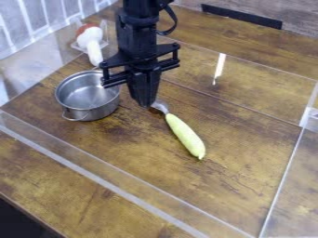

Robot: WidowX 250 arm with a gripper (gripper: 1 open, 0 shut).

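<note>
My gripper (145,97) points down just right of a steel pot (85,104), its narrow tip dark and shut, with nothing visible between the fingers. A pale yellow-green elongated object (185,136) lies on the wooden table, angled away toward the front right, with a small silvery piece at its upper end, close below the gripper.
A white mushroom-like object (91,42) lies at the back left near a railing. A thin white strip (218,67) is at the right back. The wooden table (137,186) is clear in front and at the right.
</note>
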